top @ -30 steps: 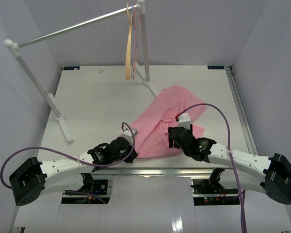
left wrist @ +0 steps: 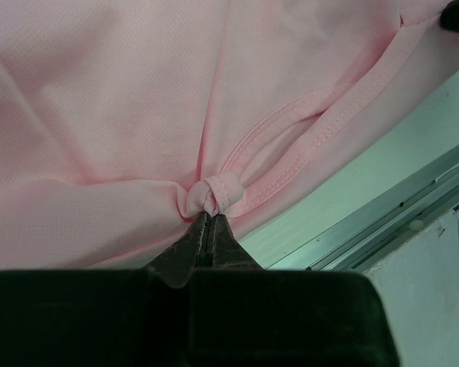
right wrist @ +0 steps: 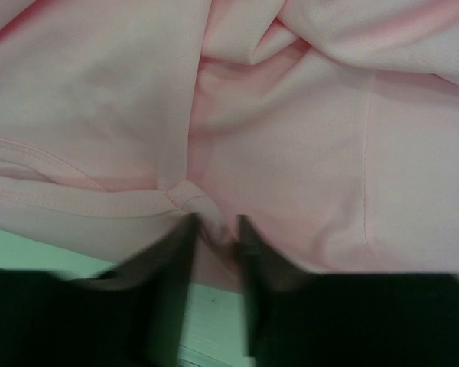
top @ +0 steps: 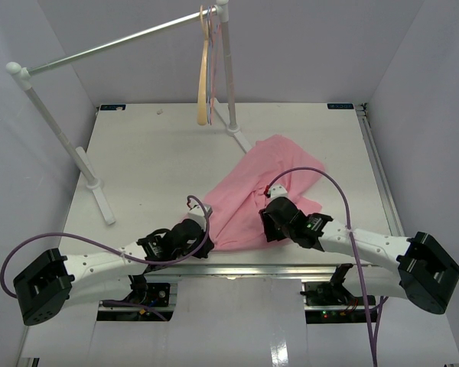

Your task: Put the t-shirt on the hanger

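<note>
The pink t-shirt (top: pixel 264 164) lies crumpled on the white table. In the left wrist view my left gripper is shut on a bunched knot of the shirt's hemmed edge at the near side. My right gripper is lower down on the shirt to the right, its blurred fingers around a folded seam of the fabric; whether they are shut on it I cannot tell. Hangers (top: pixel 202 92), one wooden and others thinner, hang from the rail at the back.
A white rack with a metal rail (top: pixel 122 40) stands over the back left, its feet (top: pixel 103 205) on the table. Table space (top: pixel 138 153) left of the shirt is clear. A metal edge runs along the front.
My right gripper has moved left and toward the front over the shirt since a second ago. My left gripper has shifted very slightly; the shirt is almost unchanged.
</note>
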